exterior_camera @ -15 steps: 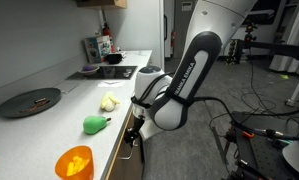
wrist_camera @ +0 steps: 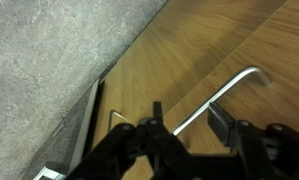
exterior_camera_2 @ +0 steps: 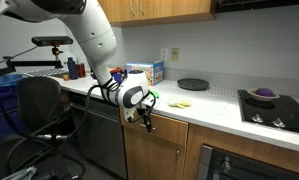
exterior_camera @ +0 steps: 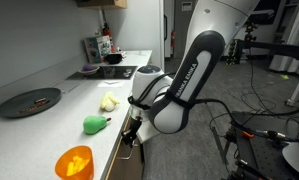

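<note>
A silver bar handle [wrist_camera: 221,92] runs diagonally across a wooden cabinet front [wrist_camera: 169,65] in the wrist view. My gripper is held at this handle, its dark fingertips apart, with the bar passing through the gap. Whether either finger touches the metal, I cannot tell. In exterior view 2 the gripper [exterior_camera_2: 147,124] is in front of the upper part of the wooden cabinets [exterior_camera_2: 170,132], just below the counter. Exterior view 1 has the gripper [exterior_camera: 132,137] low beside the counter's edge, with the handle itself hard to make out.
On the counter [exterior_camera: 64,115] are an orange bowl [exterior_camera: 75,166] with yellow pieces in it, a green object [exterior_camera: 95,124], a yellow item [exterior_camera: 110,102] and a dark round pan [exterior_camera: 29,103]. Grey floor [exterior_camera: 194,145] lies open beside the cabinets.
The upper part of the arm has shifted a little to the right in exterior view 1, away from the counter. My gripper stays near the same spot by the cabinet front.
</note>
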